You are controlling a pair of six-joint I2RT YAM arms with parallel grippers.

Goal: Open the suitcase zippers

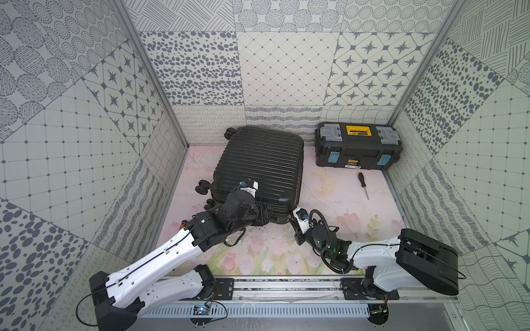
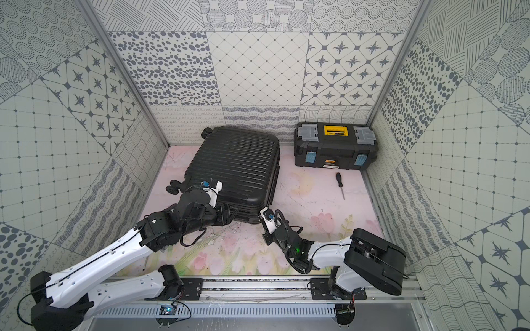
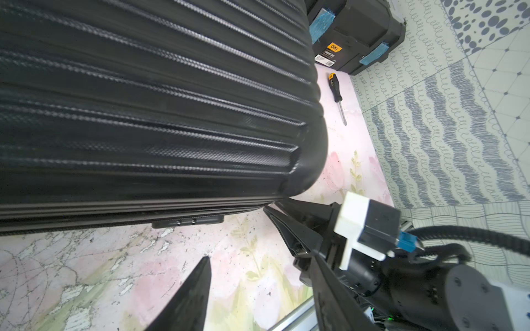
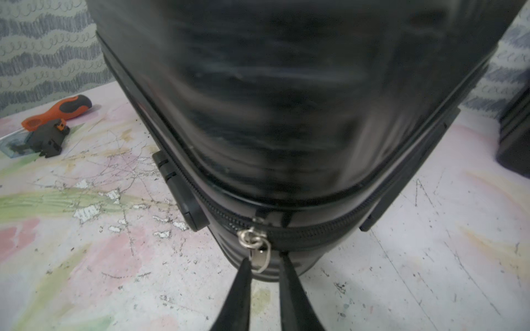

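Observation:
A black ribbed suitcase (image 1: 259, 160) lies flat in the middle of the floor. At its near right corner, the right wrist view shows the zipper (image 4: 331, 226) with metal pulls (image 4: 254, 242). My right gripper stands just before these pulls, part open, its fingertips blurred and nothing clearly held. My left gripper hangs over the suitcase's near edge, to the left of the right one, its fingers apart with nothing between them.
A black toolbox (image 1: 358, 146) stands back right, with a screwdriver (image 1: 362, 182) before it. An orange-handled tool (image 4: 58, 113) lies on the left side of the floor. Bare floor lies right of the suitcase.

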